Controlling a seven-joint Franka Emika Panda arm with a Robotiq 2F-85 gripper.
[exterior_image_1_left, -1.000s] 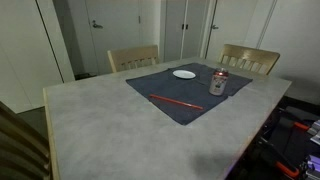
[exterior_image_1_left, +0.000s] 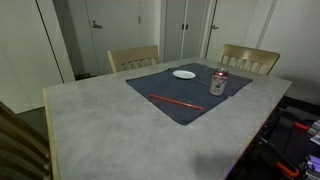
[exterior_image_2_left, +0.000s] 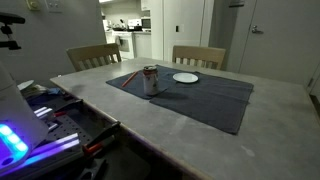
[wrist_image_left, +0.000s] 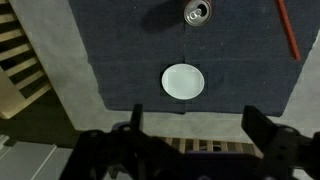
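Observation:
On a dark cloth (exterior_image_1_left: 186, 88) lie a white plate (exterior_image_1_left: 184, 74) and a thin red stick (exterior_image_1_left: 176, 102), with a can (exterior_image_1_left: 218, 83) standing upright towards the cloth's right side. From above, the wrist view has the plate (wrist_image_left: 182, 81) near the middle, the can (wrist_image_left: 197, 12) at the top edge and the red stick (wrist_image_left: 288, 28) at upper right. My gripper is open, its dark fingers wide apart at the bottom of that view. Nothing is held between them, and they look well above the table. Neither exterior view shows the fingers.
The pale table (exterior_image_1_left: 100, 125) is bare to the left of the cloth. Wooden chairs (exterior_image_1_left: 134, 58) stand at its edges, including one (exterior_image_2_left: 200, 57) behind the plate. Part of the arm's base and dark cables (exterior_image_1_left: 285, 145) occupy the lower right.

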